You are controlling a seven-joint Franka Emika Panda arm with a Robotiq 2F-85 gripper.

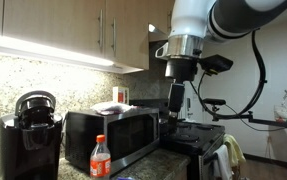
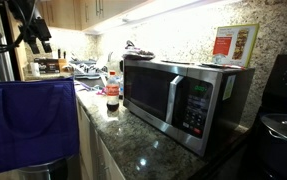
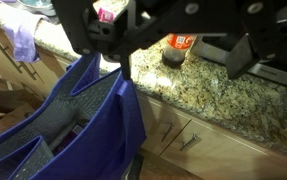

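In the wrist view my gripper stands open, its two dark fingers well apart with nothing between them. A bottle [image 3: 176, 50] with a red label shows beyond the gap, on the counter. Below and to the left, a blue bag [image 3: 128, 115] gapes open, with something dark inside that I cannot make out. From exterior view 2, the gripper [image 2: 40, 47] hangs above the blue bag [image 2: 33, 125], apart from it. Exterior view 1 shows the bottle [image 1: 100, 157], orange-capped and upright in front of the microwave [image 1: 133, 133].
The granite counter [image 2: 133, 150] has clear room in front of the microwave. A black coffee maker [image 1: 31, 145] is at the left of exterior view 1, and a stove [image 1: 198, 135] is beyond the microwave. Wooden cabinets [image 1: 73, 25] hang overhead.
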